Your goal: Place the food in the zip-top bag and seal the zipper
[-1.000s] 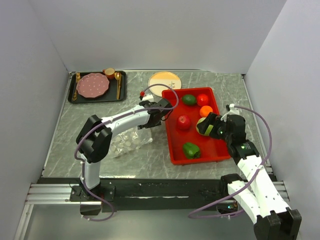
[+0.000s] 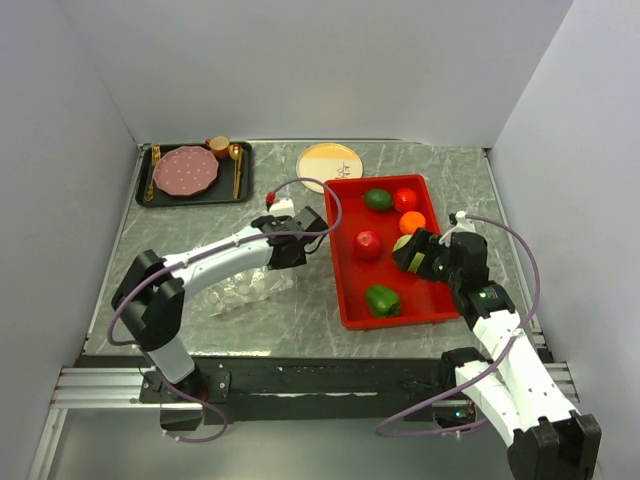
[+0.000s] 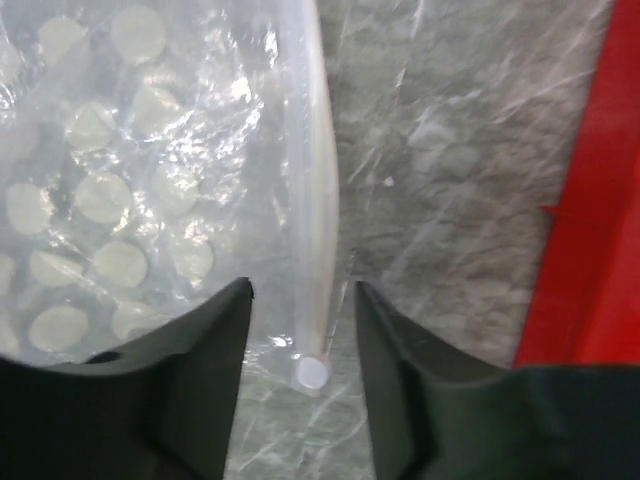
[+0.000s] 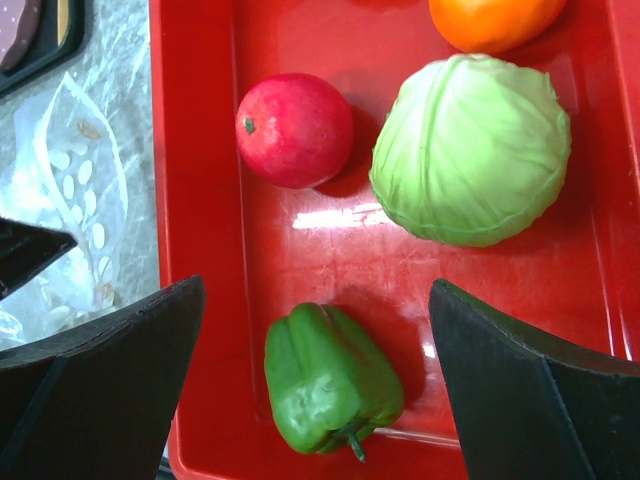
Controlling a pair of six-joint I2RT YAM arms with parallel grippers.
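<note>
The clear zip bag (image 2: pixel 238 293), with several pale round shapes showing, lies flat on the left of the table. In the left wrist view, the bag's zipper strip (image 3: pixel 312 190) runs lengthwise and ends in a small whitish round piece (image 3: pixel 313 372). My left gripper is over that strip, its fingers apart on either side; whether they touch it I cannot tell. My right gripper hangs open and empty above the red tray (image 4: pixel 200 230). Below it are a green pepper (image 4: pixel 330 380), a cabbage (image 4: pixel 472 150) and a red round fruit (image 4: pixel 295 130).
An orange (image 2: pixel 412 222), a red tomato-like item (image 2: pixel 405 199) and a dark green avocado-like item (image 2: pixel 378 200) also lie in the tray. Behind are a cream plate (image 2: pixel 328 163) and a black tray (image 2: pixel 215 197) with a pink plate. Table in front of the bag is clear.
My left arm has shifted left, its elbow swinging outward and its gripper ending nearer the bag's middle. The right arm and the food have stayed put.
</note>
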